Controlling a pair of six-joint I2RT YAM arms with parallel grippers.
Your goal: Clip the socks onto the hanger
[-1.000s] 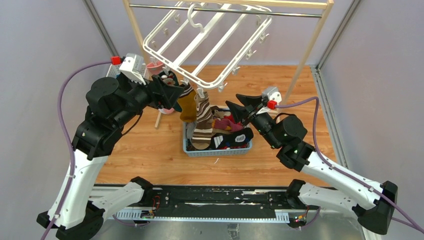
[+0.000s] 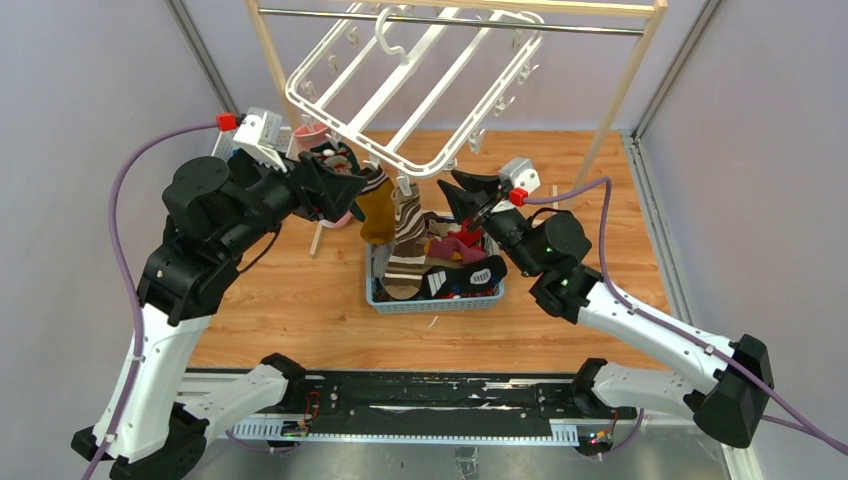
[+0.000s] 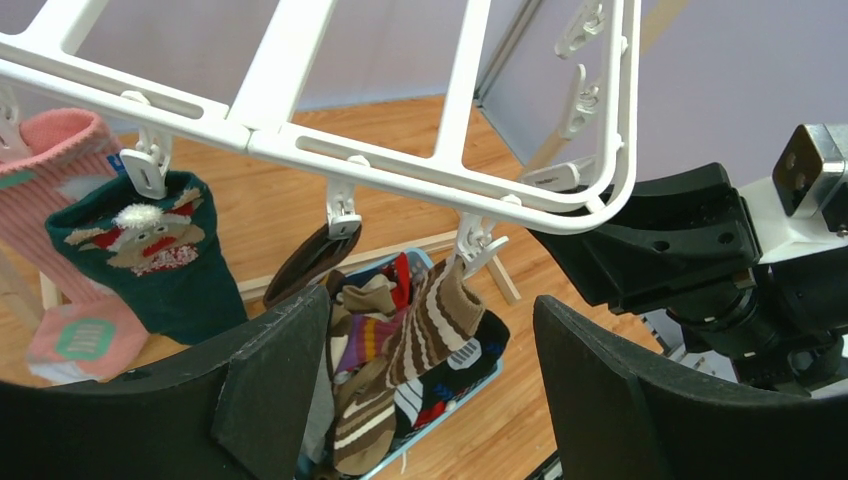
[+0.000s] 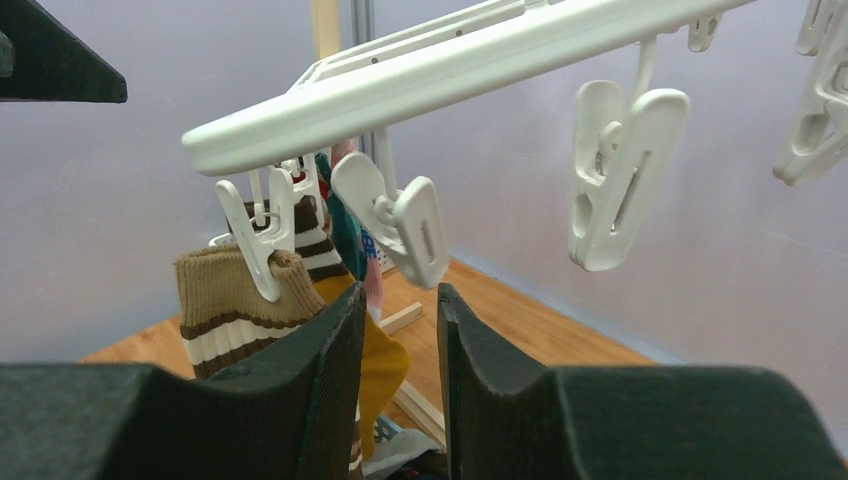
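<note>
The white hanger (image 2: pixel 385 153) hangs from the bar with clips along its rim. From its near edge a brown striped sock (image 4: pixel 235 300) hangs in a clip (image 4: pixel 265 240). Behind it hang a mustard sock (image 2: pixel 377 212), a dark green reindeer sock (image 3: pixel 150 250) and a pink sock (image 3: pixel 60 170). My right gripper stands part open under an empty clip (image 4: pixel 395 215), whose lower end is just above the gap. Nothing shows between its fingers. Near the hanging socks, my left gripper (image 2: pixel 345 195) is open and empty, its fingers (image 3: pixel 270 370) spread wide.
Several more socks lie in a blue basket (image 2: pixel 435 305) below the hanger. Other empty clips dangle farther right. A wooden frame (image 2: pixel 625 85) supports the bar. The wooden table is clear in front of the basket.
My right gripper has moved left and up to the hanger's near right corner, and its fingers look closer together. The hanger has swayed slightly. My left arm has barely moved.
</note>
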